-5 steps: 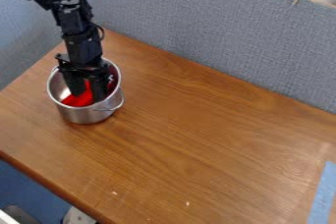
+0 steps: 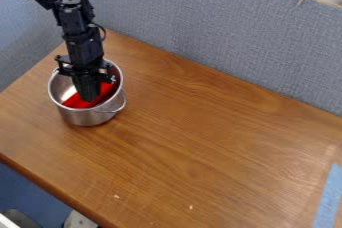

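Observation:
A steel pot (image 2: 91, 117) with a wire handle stands at the left of the wooden table. A red surface (image 2: 79, 101) shows inside it. My black gripper (image 2: 88, 90) reaches down into the pot from above, its fingertips low inside, over the red. It looks shut; whether anything is between the fingers is hidden in the dark shapes.
The middle and right of the table are clear. A grey padded wall (image 2: 214, 32) runs along the back. A light blue strip (image 2: 327, 192) lies at the right edge.
Since a second ago the gripper has shifted slightly left inside the pot, and the visible red shape has changed. The pot stays in place.

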